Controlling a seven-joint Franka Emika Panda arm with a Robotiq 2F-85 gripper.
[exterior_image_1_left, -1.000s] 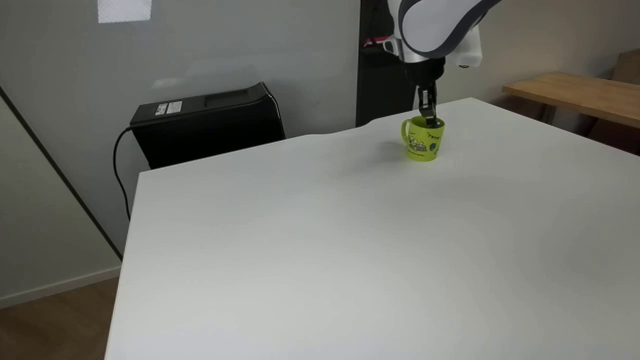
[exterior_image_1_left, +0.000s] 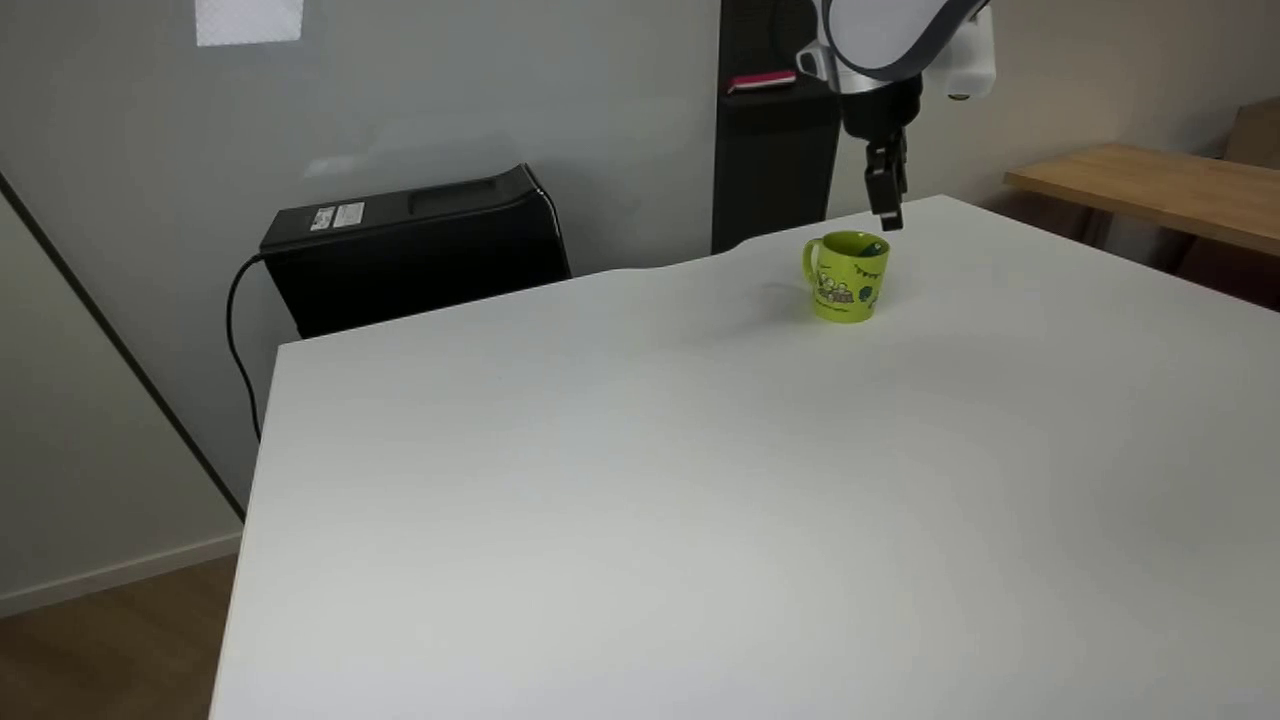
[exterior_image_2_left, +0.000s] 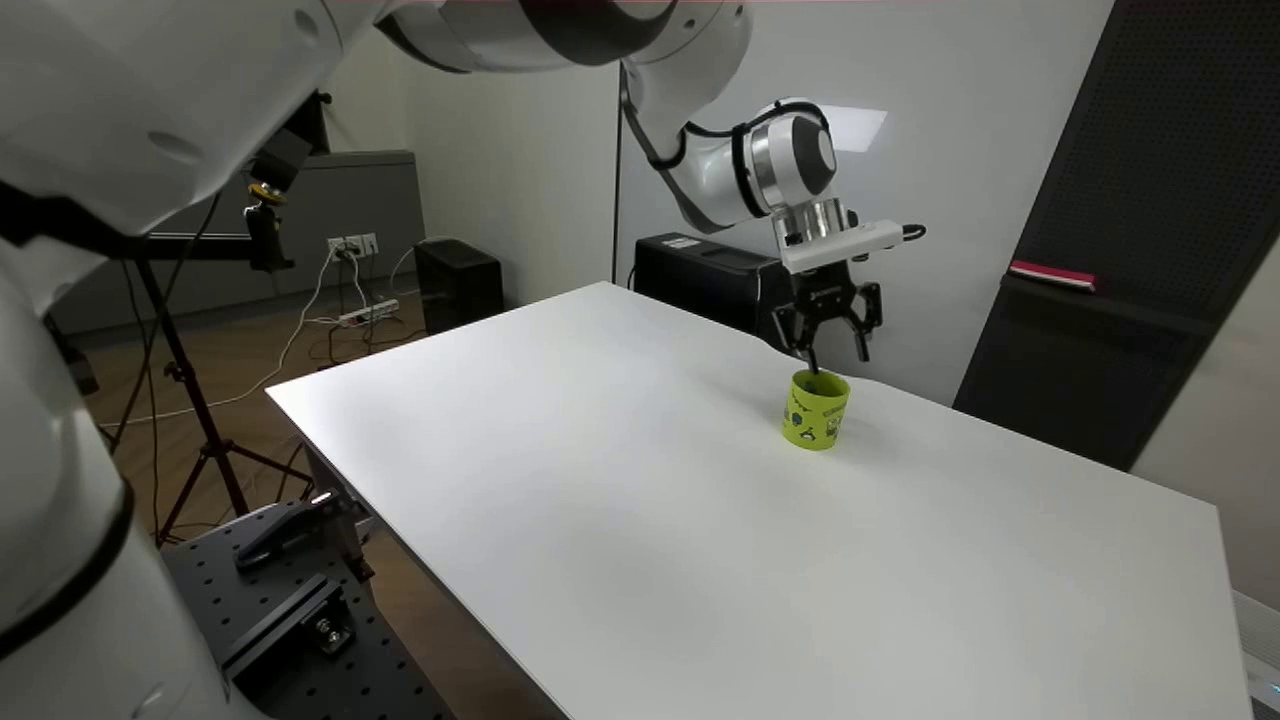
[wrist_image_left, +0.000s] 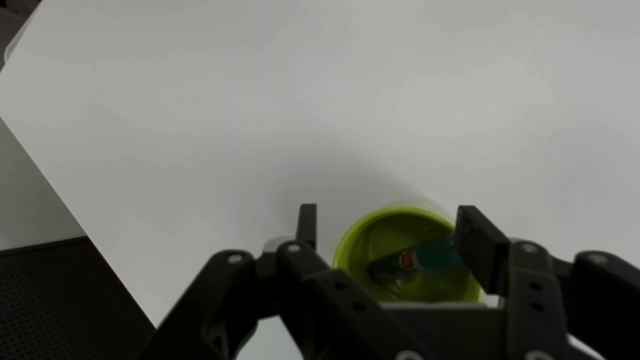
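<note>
A lime-green mug (exterior_image_1_left: 846, 294) with printed figures stands upright on the white table, its handle turned to the left in exterior view 1. Inside it leans a dark marker-like object (wrist_image_left: 429, 257) with a teal part and a red patch; its right end is hidden behind a finger in the wrist view. My gripper (exterior_image_2_left: 837, 360) hangs just above the mug, its black fingers apart and nothing between them in exterior view 2. The wrist view has one finger left of the mug's rim (wrist_image_left: 348, 240) and the other finger (wrist_image_left: 477, 240) over its right side.
The white table (exterior_image_1_left: 600, 504) is otherwise bare, with wide free room in front of the mug. Past its back edge stand a black box-like device (exterior_image_1_left: 414, 246) and a dark cabinet (exterior_image_2_left: 1086, 240). A wooden table (exterior_image_1_left: 1152, 186) is off to the right.
The gripper has risen from the mug's mouth and shifted right in exterior view 1, so the fingers are now clear of the rim. The mug has stayed in place.
</note>
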